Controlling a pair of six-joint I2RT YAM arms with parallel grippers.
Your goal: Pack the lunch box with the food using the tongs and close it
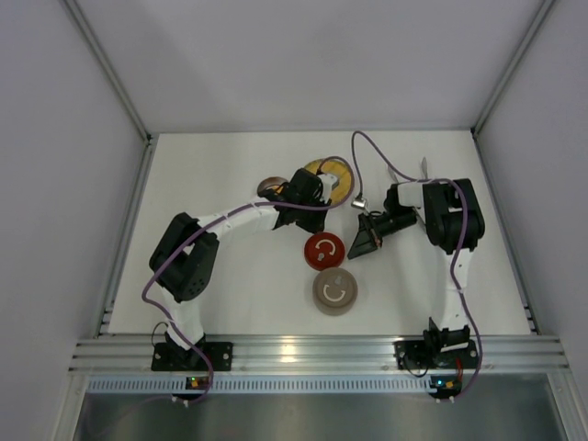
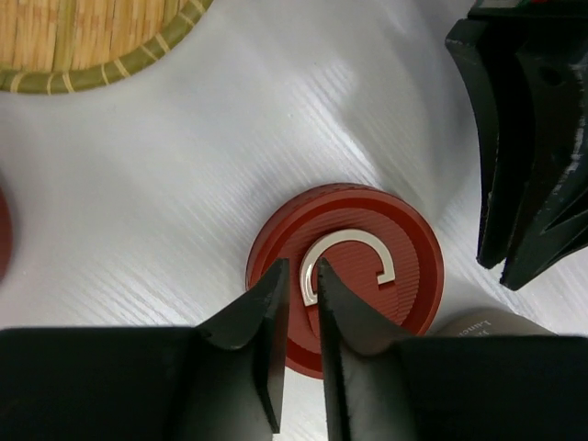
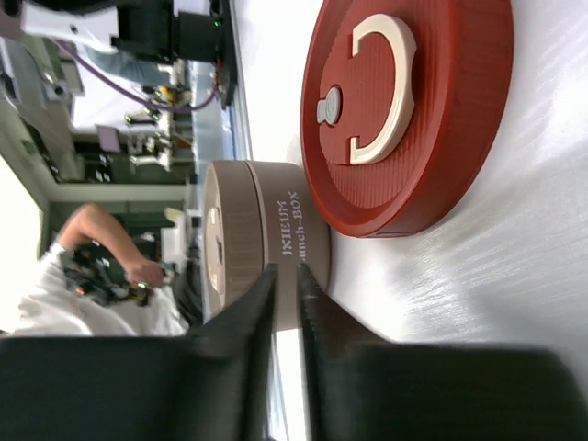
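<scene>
A round red lid with a beige curved handle lies on the table behind the grey-brown lunch box. Over the lid, in the left wrist view, my left gripper has its fingers slightly apart, nothing between them. Just right of the lid in the top view is my right gripper; its narrow gap, seen in the right wrist view, is empty. That view shows the red lid close up, with the lunch box standing beyond it. Neither gripper holds anything.
A woven yellow tray sits behind the left gripper, and a brown bowl is partly hidden by the left arm. Cutlery lies at the back right. The table's front left is clear.
</scene>
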